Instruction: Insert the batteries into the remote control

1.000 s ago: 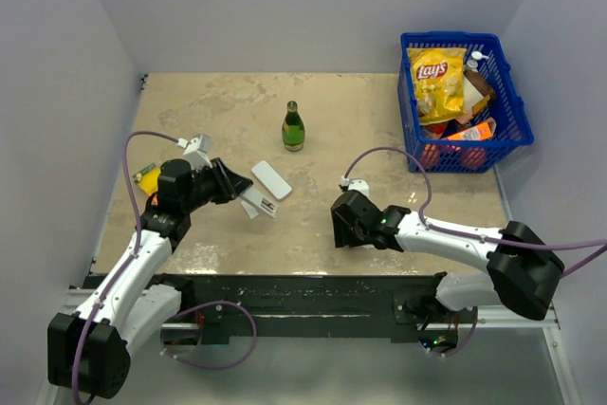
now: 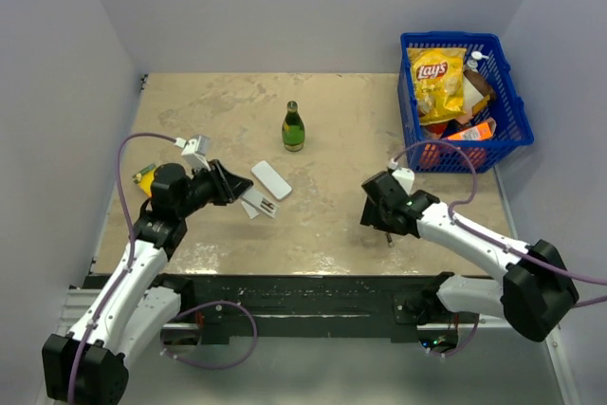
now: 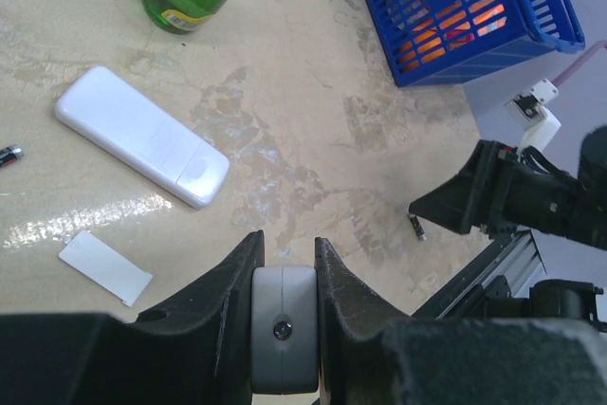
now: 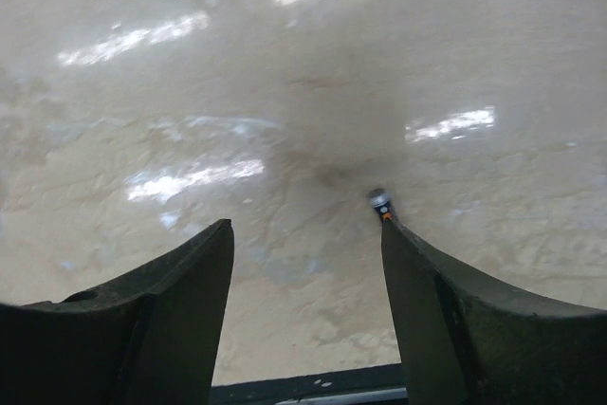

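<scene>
My left gripper is shut on a white remote (image 3: pixel 285 329), which in the top view shows batteries in its open compartment. A white battery cover (image 3: pixel 104 267) and a second white remote-shaped piece (image 3: pixel 142 135) lie on the table beside it. My right gripper is part open above a small dark battery (image 4: pixel 382 206), which lies by the right finger in the right wrist view, not held. Another battery (image 3: pixel 8 156) lies at the left edge of the left wrist view.
A green bottle (image 2: pixel 293 132) stands at the back middle. A blue basket (image 2: pixel 512 120) of snacks is at the back right. Yellow items (image 2: pixel 148 182) lie at the far left. The middle of the table is mostly clear.
My right arm has moved to the right from near the table's middle, over the small battery. The left arm has stayed about where it was.
</scene>
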